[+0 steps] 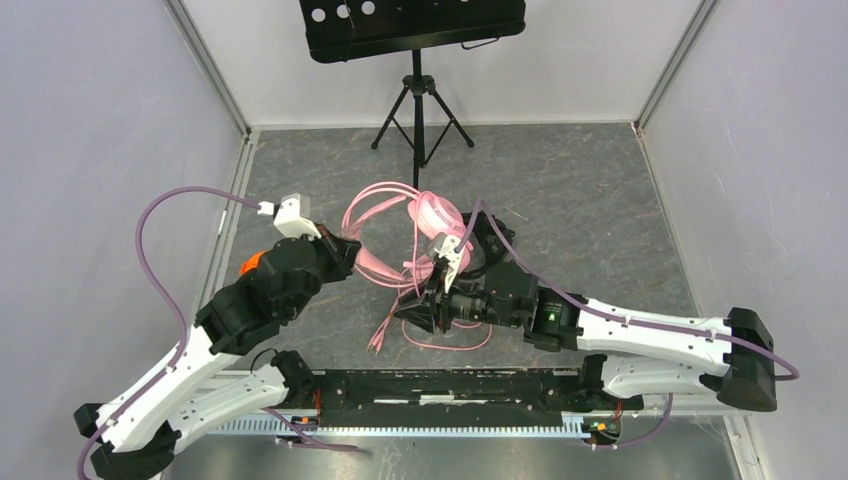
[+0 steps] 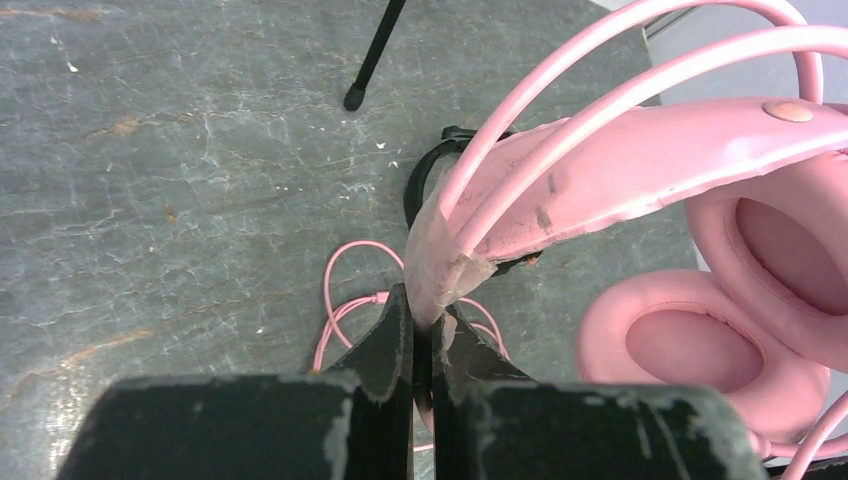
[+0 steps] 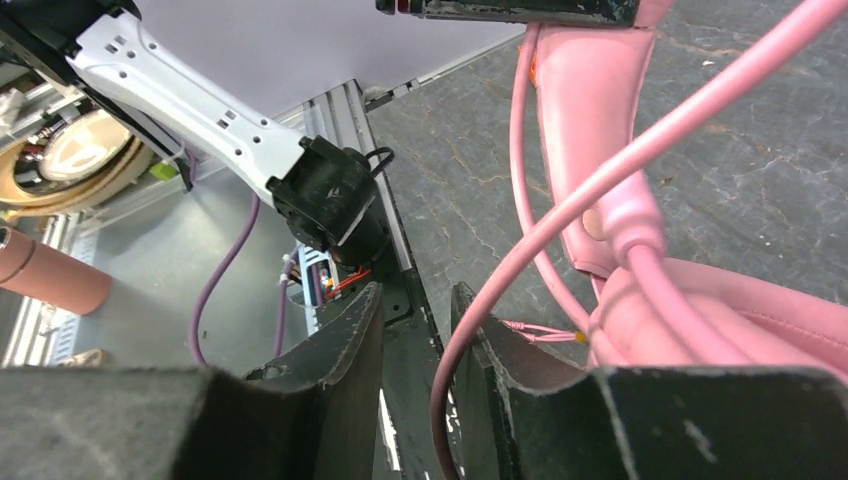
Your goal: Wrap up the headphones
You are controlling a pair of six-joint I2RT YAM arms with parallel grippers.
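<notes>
Pink headphones with a coiled cable hang between my arms. My left gripper point(image 1: 347, 250) is shut on the headband point(image 2: 640, 165) at its worn, clear-wrapped end. Two ear cushions point(image 2: 690, 335) hang to its right in the left wrist view. My right gripper point(image 1: 420, 300) is part open below the coil, a pink cable point(image 3: 550, 225) crossing by its right finger; whether the cable is held I cannot tell. A loose pink cable point(image 1: 445, 345) lies on the floor below.
A black music stand point(image 1: 415, 30) stands at the back. A black object point(image 1: 490, 235) sits behind the right gripper, an orange object point(image 1: 250, 262) behind the left arm. Grey floor point(image 1: 590, 200) is clear at right.
</notes>
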